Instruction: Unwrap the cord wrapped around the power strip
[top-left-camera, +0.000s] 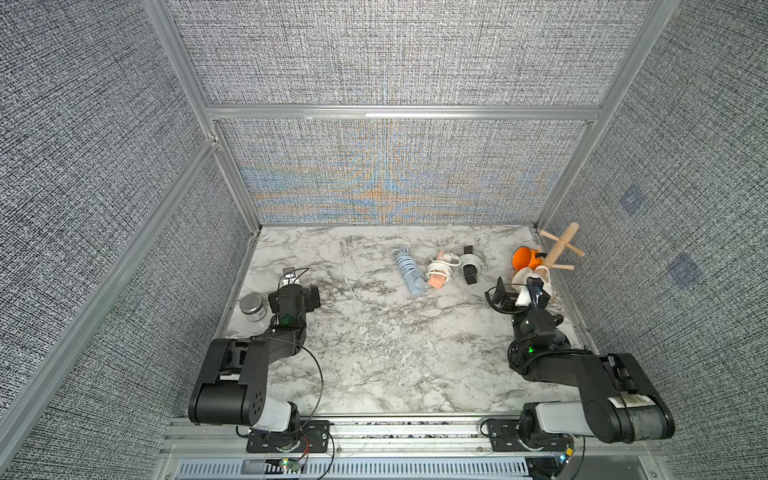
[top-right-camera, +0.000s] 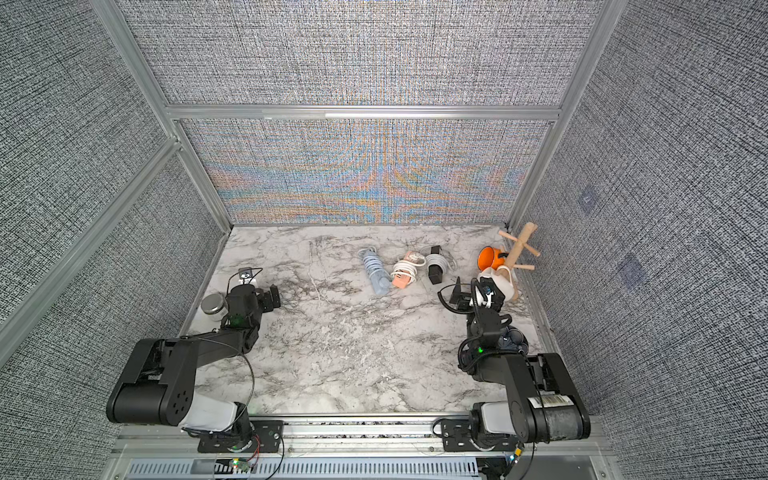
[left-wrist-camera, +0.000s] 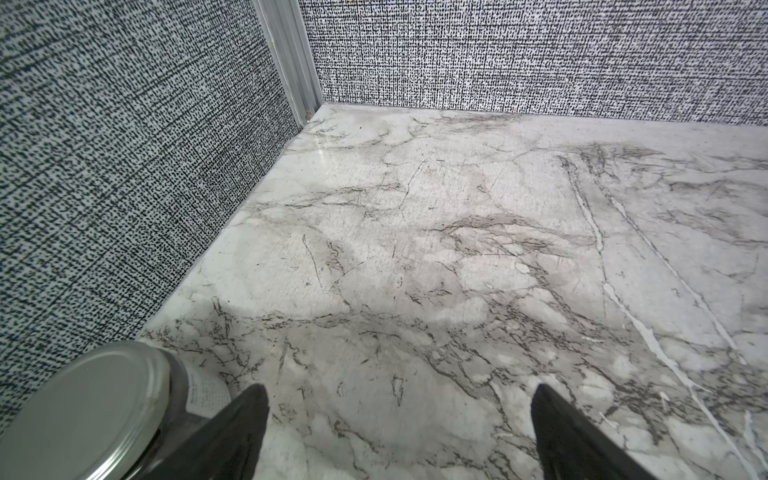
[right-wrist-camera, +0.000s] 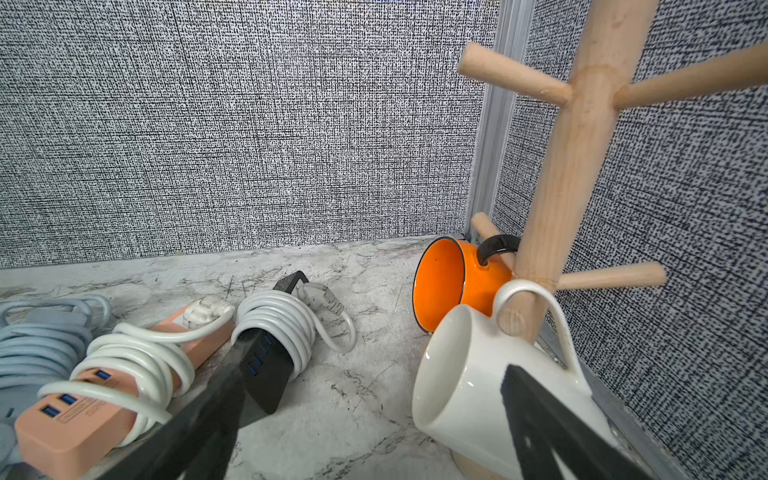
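Three power strips, each with cord coiled round it, lie at the back centre-right: light blue (top-left-camera: 413, 278), pink (right-wrist-camera: 56, 428) and black with white cord (right-wrist-camera: 268, 368). My right gripper is open, low in front of the black strip and a white mug (right-wrist-camera: 496, 388). My left gripper is open over bare marble at the left, with nothing between its fingers.
A silver lidded can (left-wrist-camera: 92, 408) stands beside my left gripper. At the right, a wooden mug tree (right-wrist-camera: 572, 176) holds the white mug and an orange mug (right-wrist-camera: 480, 284). The table's middle is clear.
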